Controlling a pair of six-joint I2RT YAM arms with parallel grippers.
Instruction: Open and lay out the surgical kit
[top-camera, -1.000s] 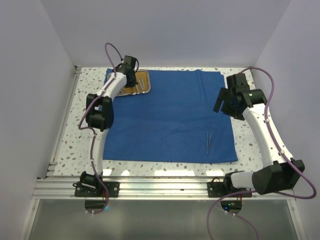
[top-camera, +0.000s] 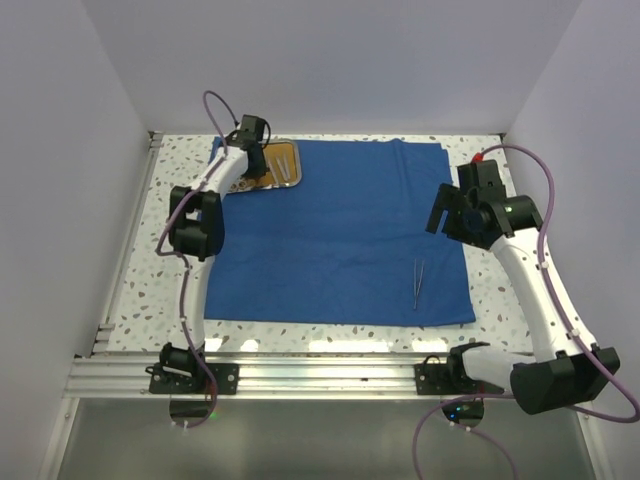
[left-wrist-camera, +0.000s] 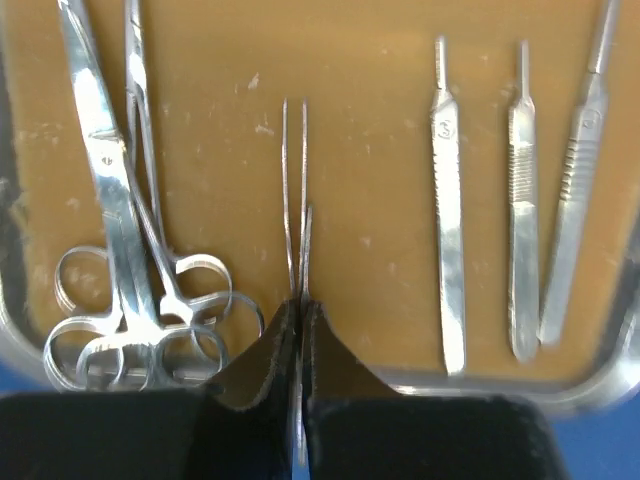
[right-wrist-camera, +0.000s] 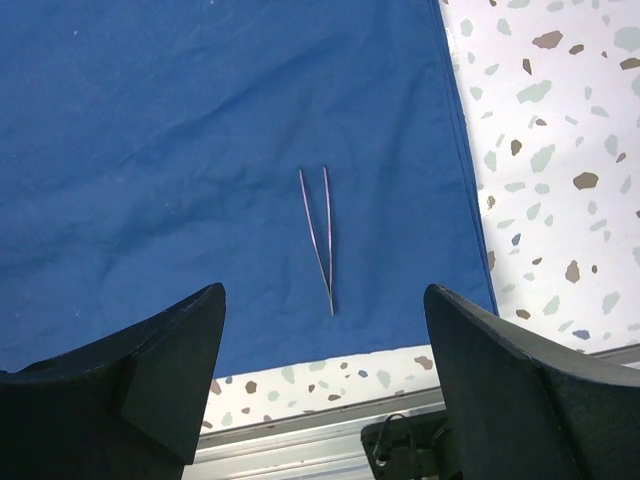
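The kit tray (top-camera: 296, 183) lies at the back left of the blue cloth (top-camera: 330, 240), holding scissor-type instruments (left-wrist-camera: 130, 270) and several scalpel handles (left-wrist-camera: 448, 230). My left gripper is down in the tray, its fingertips close together on slim tweezers (left-wrist-camera: 286, 190) between the scissors and the handles; whether they grip cannot be told. My right gripper (top-camera: 445, 210) hangs open over the cloth's right side, nothing between its fingers. A thin pair of tweezers (right-wrist-camera: 330, 250) lies on the cloth near the front right.
The middle of the cloth is clear. A speckled table top (right-wrist-camera: 545, 170) shows around it, with walls at the back and sides.
My left arm shifted slightly left over the tray. The right arm moved slightly toward the front.
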